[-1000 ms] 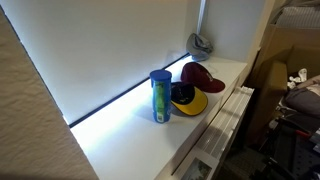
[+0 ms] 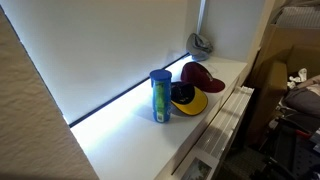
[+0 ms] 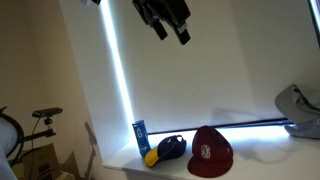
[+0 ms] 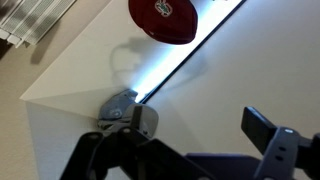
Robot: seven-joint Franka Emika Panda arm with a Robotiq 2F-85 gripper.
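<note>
High above the white shelf, my gripper (image 3: 172, 35) hangs in exterior view 2 with its fingers spread and nothing between them. The wrist view also shows the gripper open, its two dark fingers wide apart. Under it lie a maroon cap (image 4: 165, 18) with a white emblem and a grey cap (image 4: 118, 108). On the shelf in exterior view 1 are a blue canister (image 2: 161, 100), a dark cap with a yellow brim (image 2: 195, 103), the maroon cap (image 2: 206, 78) and the grey cap (image 2: 200, 45). The gripper is out of sight there.
The white shelf (image 2: 115, 145) is bare at its near left end. A tall white panel (image 2: 100, 45) rises behind it, with a bright strip of light along the base. Slatted edging (image 2: 228, 120) runs along the front. Brown boxes (image 3: 40, 160) stand left of the shelf.
</note>
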